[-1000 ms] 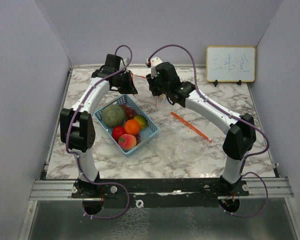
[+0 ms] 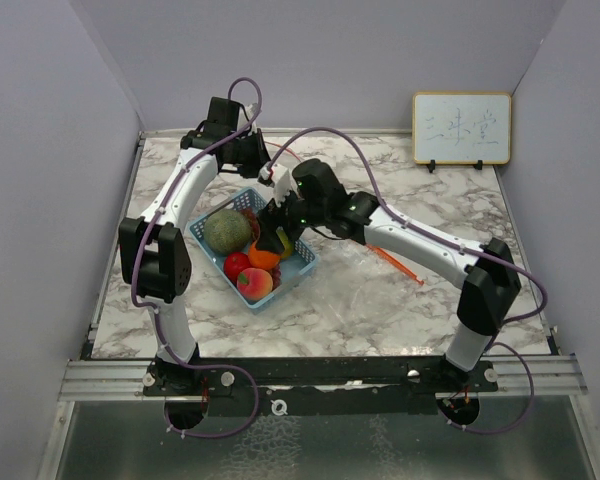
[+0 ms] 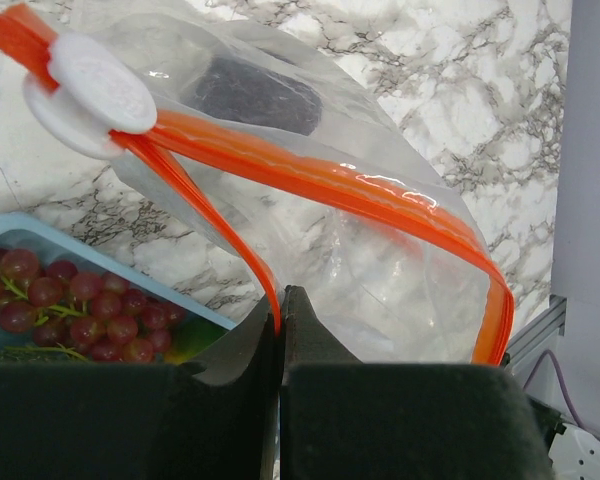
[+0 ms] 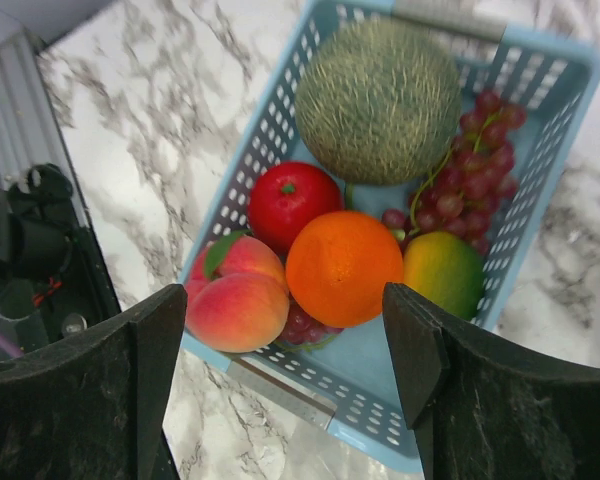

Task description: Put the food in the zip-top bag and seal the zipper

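Observation:
A clear bag with an orange zipper and white slider gapes open in the left wrist view, with no food visible inside. My left gripper is shut on the bag's orange edge. Below it sits a blue basket holding a green melon, red tomato, orange, peach, a green-yellow mango and red grapes. Over the basket, my right gripper stands open, its fingers astride the peach and orange, apparently gripping neither.
The rest of the clear bag with its orange strip lies flat right of the basket. A small whiteboard stands at the back right. Marble table shows bare on the right, partly under my right arm.
My right gripper swung from beside the bag's mouth, back and to the right, down-left over the basket, coming away from the bag. The left gripper shifted slightly and keeps its hold.

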